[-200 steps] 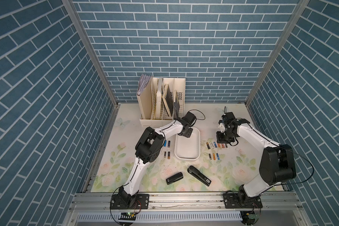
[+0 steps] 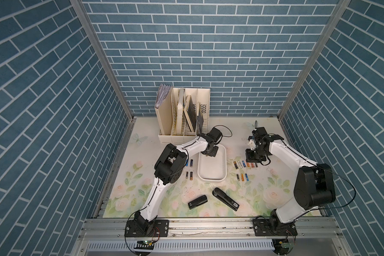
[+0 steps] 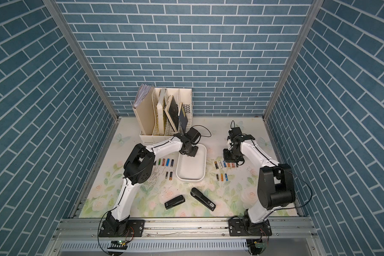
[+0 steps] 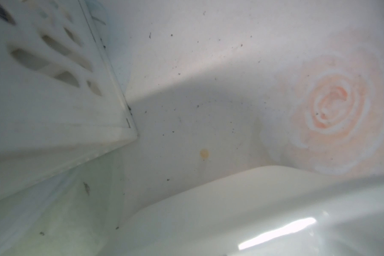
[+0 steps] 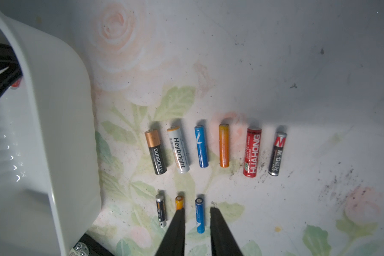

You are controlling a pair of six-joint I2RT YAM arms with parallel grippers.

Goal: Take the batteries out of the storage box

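Note:
The white storage box (image 2: 212,167) stands mid-table, and most of its floor looks bare from above. My left gripper (image 2: 209,154) reaches down inside its back-left end. In the right wrist view the left fingers (image 5: 4,59) show over the box wall, with a bit of a red battery (image 5: 16,83) at their tips; whether they grip it is hidden. The left wrist view shows the box rim (image 4: 260,183), the file holder and the table, no fingers. My right gripper hangs over the batteries right of the box, its fingers apart with nothing between them. A red battery (image 5: 252,152) and a blue battery (image 5: 201,146) lie there.
Several batteries lie left of the box, among them a dark battery (image 3: 172,163). Two black staplers, the left stapler (image 2: 197,201) and the right stapler (image 2: 225,199), lie in front. The file holder (image 2: 179,138) stands close behind my left gripper. The back right table is clear.
The left forearm has shifted very slightly; its gripper stays at the box's back-left end. The right arm is almost still, and the batteries on the table have not moved.

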